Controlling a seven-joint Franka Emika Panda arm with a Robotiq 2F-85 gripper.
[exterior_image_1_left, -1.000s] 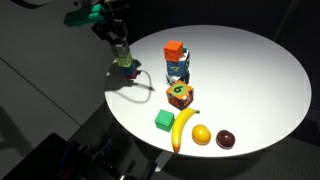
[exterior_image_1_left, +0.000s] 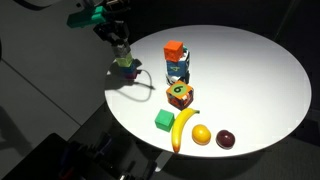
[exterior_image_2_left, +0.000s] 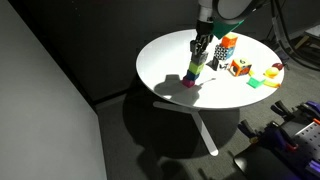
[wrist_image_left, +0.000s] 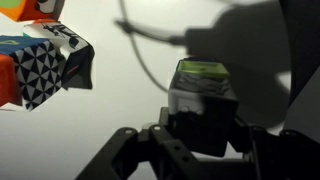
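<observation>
Near the table's left edge in exterior view 1 stands a small stack with a yellow-green block (exterior_image_1_left: 124, 61) over a blue and reddish base. Exterior view 2 shows a grey block (exterior_image_2_left: 199, 57) on top, then a yellow-green block (exterior_image_2_left: 195, 67), a blue block (exterior_image_2_left: 190, 75) and a pink block (exterior_image_2_left: 187, 83). The stack looks slightly tilted there. My gripper (exterior_image_1_left: 121, 46) is at the stack's top, shut on the grey block. From the wrist, this block (wrist_image_left: 200, 103) appears dark between the fingers, with the yellow-green one (wrist_image_left: 204, 68) just beyond it. Whether the blocks below are firmly joined cannot be seen.
A taller patterned block tower (exterior_image_1_left: 177, 68) with an orange top stands to the right. Nearer the front lie a colourful cube (exterior_image_1_left: 180, 95), green block (exterior_image_1_left: 165, 120), banana (exterior_image_1_left: 183, 129), orange (exterior_image_1_left: 201, 134) and dark red fruit (exterior_image_1_left: 225, 140). The table's far right is clear.
</observation>
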